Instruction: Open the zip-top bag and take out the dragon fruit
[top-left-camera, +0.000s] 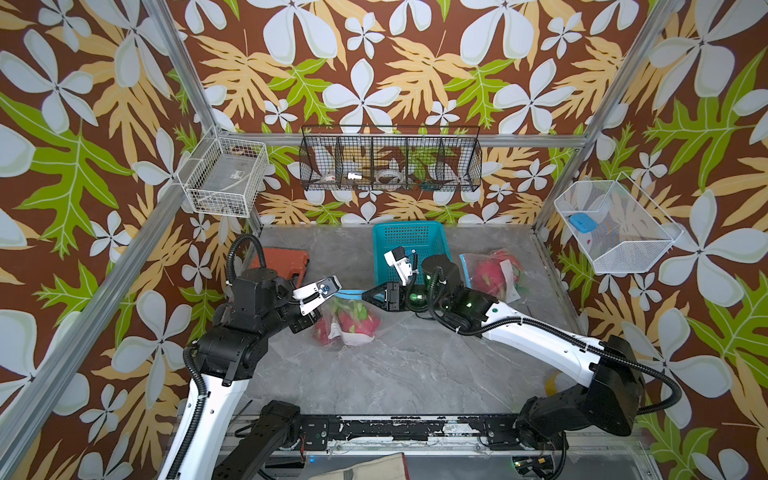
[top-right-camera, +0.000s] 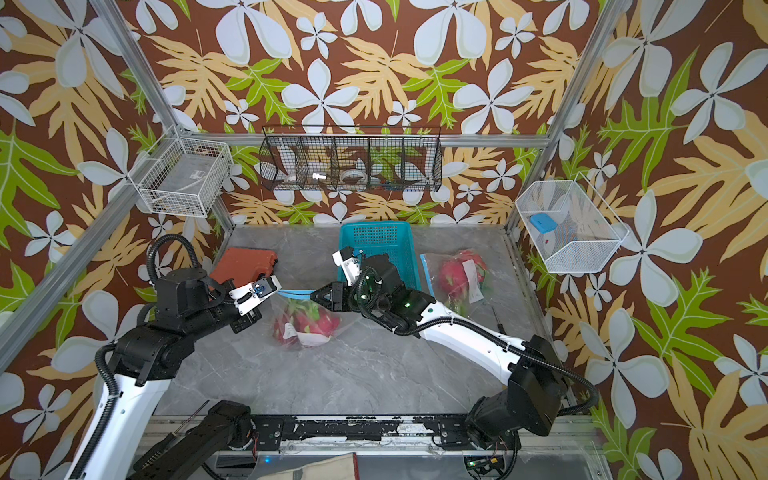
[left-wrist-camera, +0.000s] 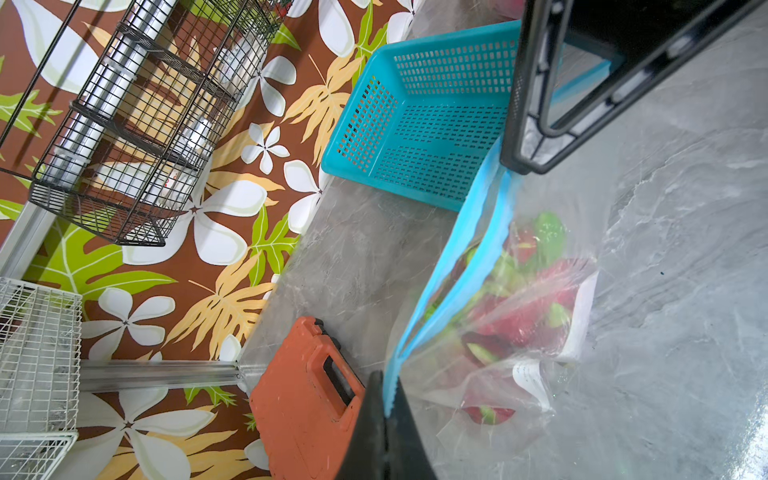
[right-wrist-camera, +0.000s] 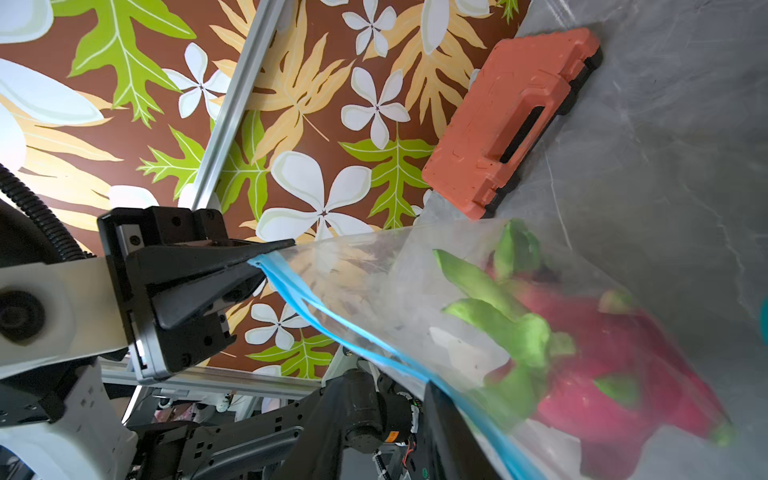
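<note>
Inside a clear zip top bag (left-wrist-camera: 552, 364) lies a pink dragon fruit (right-wrist-camera: 608, 364) with green scales, a white label beside it. The bag's blue zip strip (left-wrist-camera: 448, 292) runs upward between my two grippers, its two edges parted in the middle in the left wrist view. My left gripper is shut on one end of the strip. At the other end stands my right gripper, its fingers apart, with one finger (right-wrist-camera: 448, 424) against the strip. Whether that finger sits inside the bag's mouth, I cannot tell.
A teal basket (top-left-camera: 382, 240) stands behind the right gripper. A second bagged dragon fruit (top-left-camera: 489, 276) lies to the right, an orange case (right-wrist-camera: 512, 120) at back left. Wire baskets (top-left-camera: 389, 164) hang on the back wall. The front of the table is clear.
</note>
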